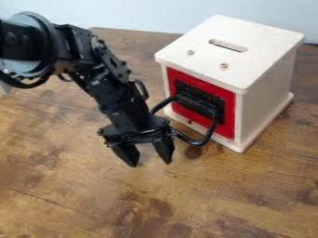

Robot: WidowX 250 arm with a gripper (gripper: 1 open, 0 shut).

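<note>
A black robot arm reaches in from the upper left, its gripper (145, 152) pointing down over the wooden table, with its two fingers apart and nothing visible between them. Behind and to the right stands a pale wooden box (263, 88) with a slot in its slanted top, two screws and a red front panel (180, 116). A black mechanism (199, 98) is mounted on that panel, and a black U-shaped handle sticks out from it behind the gripper.
The wooden table (162, 204) is clear in front and at the lower left and right. A white wall shows behind the table's back edge.
</note>
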